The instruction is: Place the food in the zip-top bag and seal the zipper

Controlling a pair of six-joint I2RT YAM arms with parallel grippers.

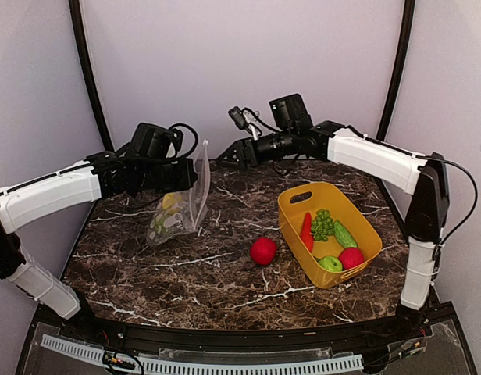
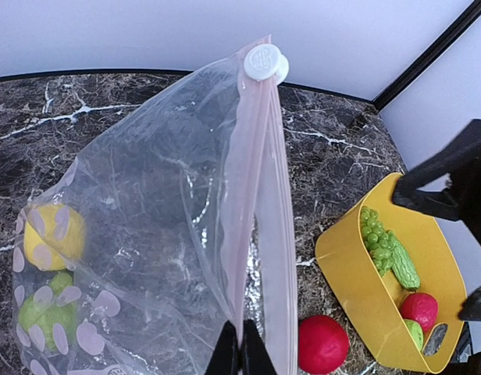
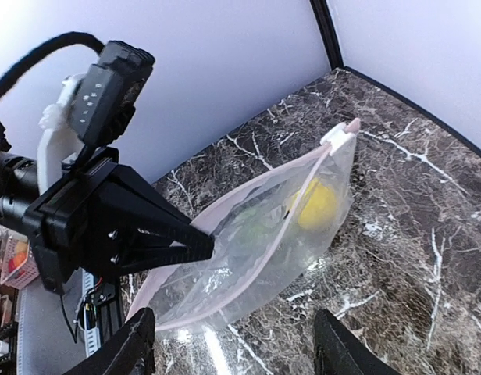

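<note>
The clear zip top bag [image 2: 147,187] stands upright with its mouth gaping and a white slider [image 2: 262,62] at one end of the zipper. Inside it lie a yellow item [image 2: 55,236] and a green one [image 2: 47,319]. My left gripper is shut on the bag's rim. To the right of the bag, a red round fruit [image 1: 263,250] rests on bare tabletop, outside the bag. My right gripper [image 1: 231,154] is above the table near the bag's mouth, its fingers [image 3: 131,348] spread with nothing between them.
A yellow basket [image 1: 295,238] at the right contains a carrot [image 1: 307,232], grapes [image 1: 322,225], a cucumber [image 1: 344,236], a green apple [image 1: 331,264] and another red item [image 1: 350,258]. The front middle of the dark marble table is clear.
</note>
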